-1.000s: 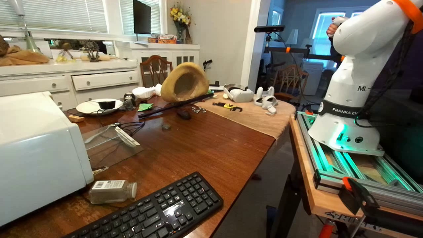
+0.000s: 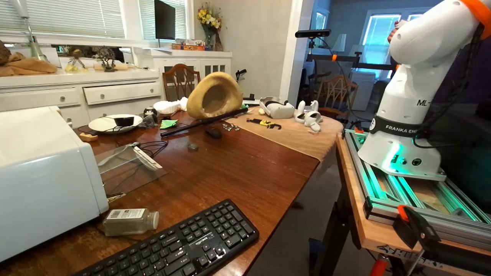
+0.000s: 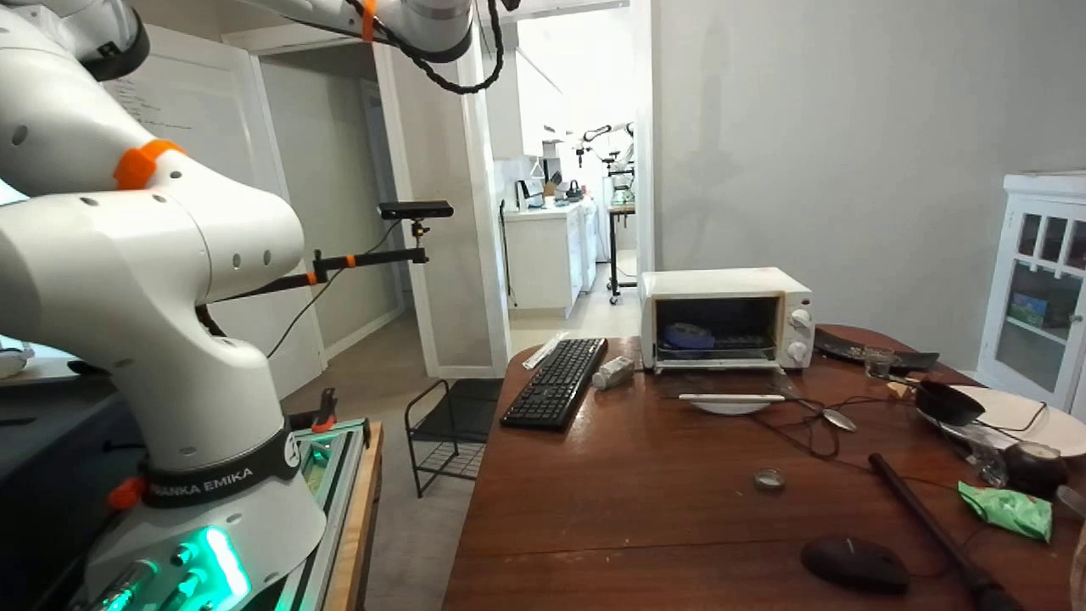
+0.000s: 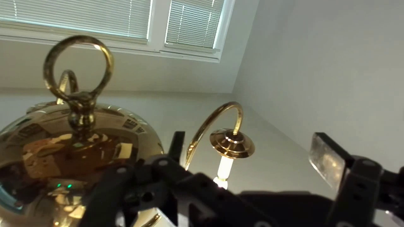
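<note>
In the wrist view my gripper stands open, its fingers [image 4: 327, 159] far apart with nothing held between them. It is raised high, near a polished brass chandelier [image 4: 125, 125] with a ring on top; one lamp arm with a lit candle-style bulb [image 4: 225, 166] appears behind the gap. Whether any finger touches the brass cannot be told. Neither exterior view shows the gripper. On the wooden table [image 3: 631, 509] are a white toaster oven [image 3: 724, 317] with its front open, something blue inside, a black keyboard [image 3: 560, 382] and a clear bottle [image 3: 612, 372] on its side.
A straw hat [image 2: 215, 96], a black rod [image 2: 202, 122], a mouse [image 3: 853, 563], a white plate [image 2: 99, 124] and a green packet [image 3: 1005, 511] occupy the table's far side in exterior view 1. Bare wood lies at the table's middle. The hanging chandelier is an overhead obstacle.
The arm's upper link has shifted slightly to the right in exterior view 1. A person's hand behind it is now more hidden. The tabletop objects have not moved.
</note>
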